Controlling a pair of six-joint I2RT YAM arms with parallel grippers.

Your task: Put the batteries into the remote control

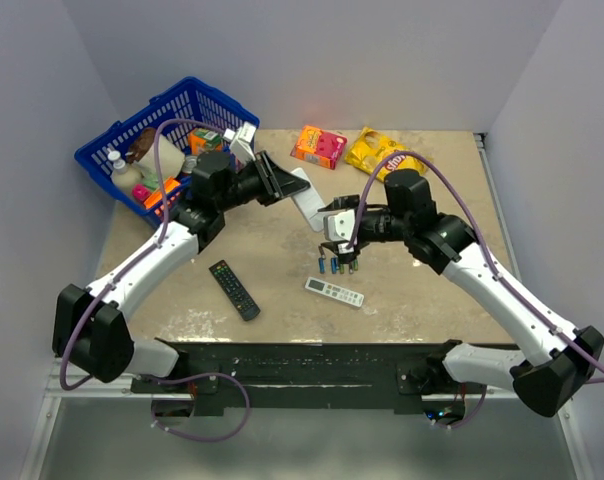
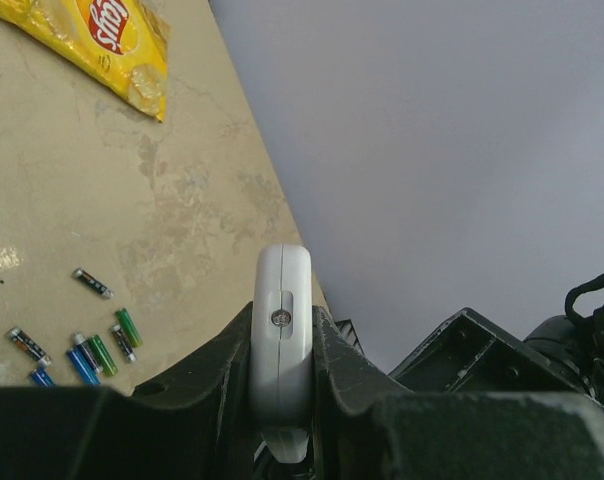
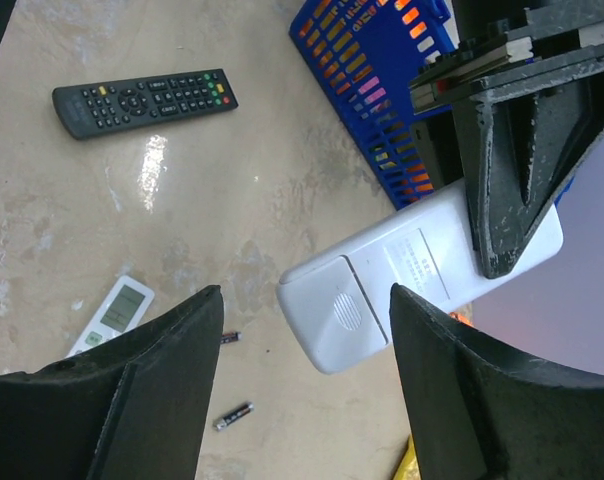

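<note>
My left gripper is shut on a white remote control [image 1: 309, 203], holding it raised above the table. In the right wrist view the remote [image 3: 327, 313] shows its back, its ribbed battery cover towards me. My right gripper faces that end with its fingers apart, one finger [image 3: 177, 350] on either side of the cover in that view. Whether the fingers touch it cannot be told. Several small batteries [image 2: 104, 355], green, blue and black, lie loose on the table; they show below the right gripper [image 1: 328, 230] in the top view.
A black remote [image 1: 234, 290] and another white remote [image 1: 334, 291] lie on the table. A filled blue basket [image 1: 218, 98] stands back left. A red-orange box [image 1: 319, 146] and yellow chips bag [image 1: 386, 157] are at the back. Both arms are close together over mid-table.
</note>
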